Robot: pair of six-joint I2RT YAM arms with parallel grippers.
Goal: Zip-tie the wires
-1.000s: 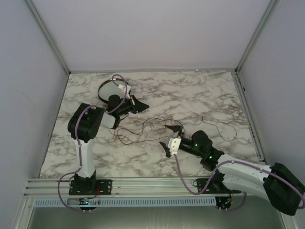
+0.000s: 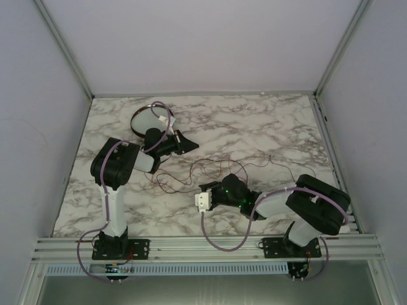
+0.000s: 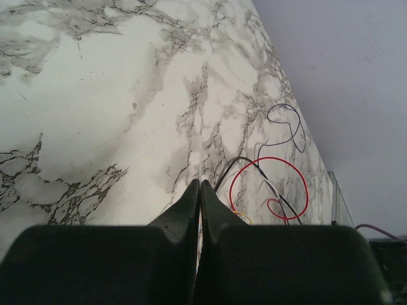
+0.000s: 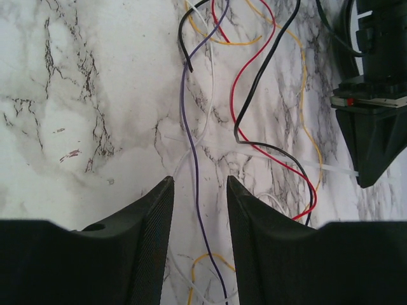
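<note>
Coloured wires (image 2: 186, 181) lie loosely on the marble table: purple, white, red, black and yellow ones under my right gripper in the right wrist view, whose two fingers stand apart with nothing held between them. My left gripper (image 2: 191, 147) is shut, above the table behind the wires. A thin pale strip (image 3: 198, 146), seemingly a zip tie, runs out from its fingertips in the left wrist view. The same strip (image 4: 343, 169) crosses the middle right of the right wrist view at the left gripper's tips.
A round dark-rimmed dish (image 2: 142, 121) sits at the back left, behind the left arm. Bare table (image 2: 248, 121) stretches across the back centre and right. Walls (image 2: 362, 140) and metal rails enclose the sides.
My right gripper has swung left and toward the front, over the middle of the wires, with its arm following. The left arm has barely moved.
</note>
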